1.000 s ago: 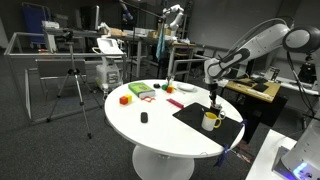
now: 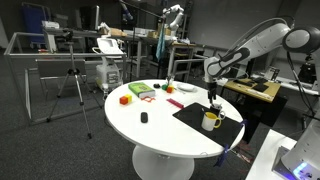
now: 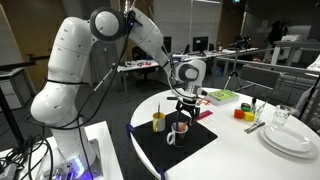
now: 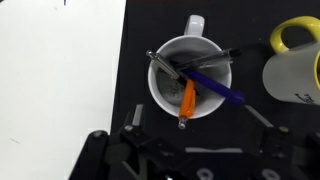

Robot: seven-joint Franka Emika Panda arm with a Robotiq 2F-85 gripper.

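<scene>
A white mug [image 4: 165, 88] holds several pens, among them an orange pen [image 4: 188, 98], a purple pen [image 4: 215, 86] and silver or clear ones. In the wrist view it sits just ahead of my gripper, whose fingers are spread apart with nothing held between them. To the right stands a white mug with a yellow handle [image 4: 290, 78], cut off by the frame edge. From the second exterior view, the gripper [image 3: 189, 112] hangs above the pen mug [image 3: 179, 135], with the yellow-handled mug [image 3: 158, 122] beside it.
Both mugs stand on a black mat [image 2: 190, 116] on the round white table [image 2: 140, 125]. A dark object [image 2: 144, 117] lies left of the mat. Coloured blocks [image 2: 126, 99], a green book [image 2: 140, 87] and a plate [image 3: 288, 140] are farther out. The table's left part is largely clear.
</scene>
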